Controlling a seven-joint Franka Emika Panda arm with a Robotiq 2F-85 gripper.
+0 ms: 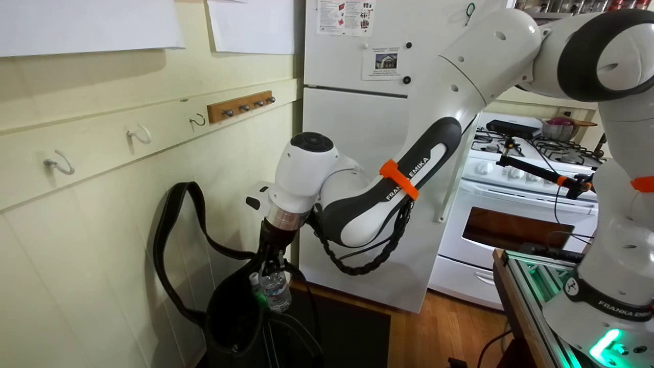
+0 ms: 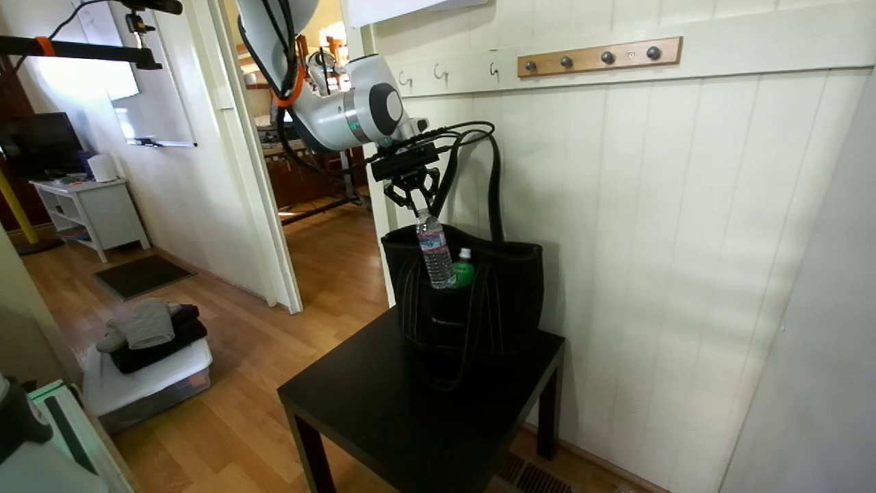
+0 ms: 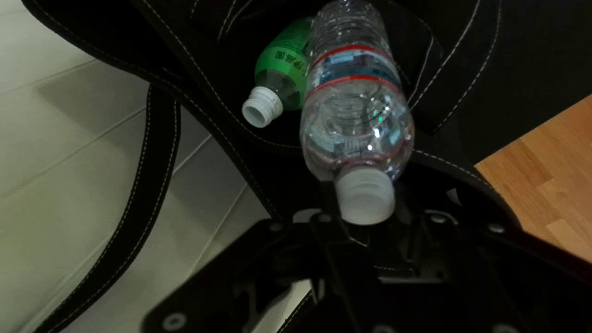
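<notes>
My gripper (image 2: 421, 205) is shut on the neck of a clear water bottle (image 2: 435, 249) with a red-and-blue label. In exterior view 2 the bottle leans at the front of a black tote bag (image 2: 513, 308), its lower end by the front pocket. A green-labelled bottle (image 3: 288, 64) with an open white neck sits right beside it in the bag. The wrist view shows the clear bottle (image 3: 358, 111) cap-end toward my gripper, its base against dark fabric; whether the base is inside the pocket I cannot tell. From exterior view 1 the clear bottle (image 1: 275, 291) shows under the gripper.
The bag stands on a black table (image 2: 353, 386) against the pale wall, one long strap (image 1: 160, 239) raised along it. Hooks (image 1: 59, 162) and a wooden peg rail (image 2: 599, 57) are above. The table's front part is bare. A white fridge (image 1: 355, 153) stands behind the arm.
</notes>
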